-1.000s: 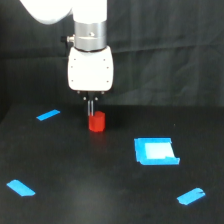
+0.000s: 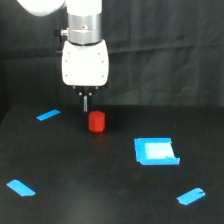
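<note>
A small red block [image 2: 96,122] stands on the black table, left of centre and toward the back. My gripper [image 2: 85,106] hangs from the white arm [image 2: 85,65], pointing down. Its thin dark fingertips are above and slightly left of the block in this view. The block appears separate from them. The fingers blend into the dark backdrop, so whether they are open or shut is unclear.
A blue-edged white square [image 2: 158,151] lies at the right. Strips of blue tape mark the table at the back left [image 2: 48,115], front left [image 2: 20,188] and front right [image 2: 190,196]. The front middle is clear.
My gripper and arm have shifted a little to the left, away from over the red block. The block appears to be in the same place.
</note>
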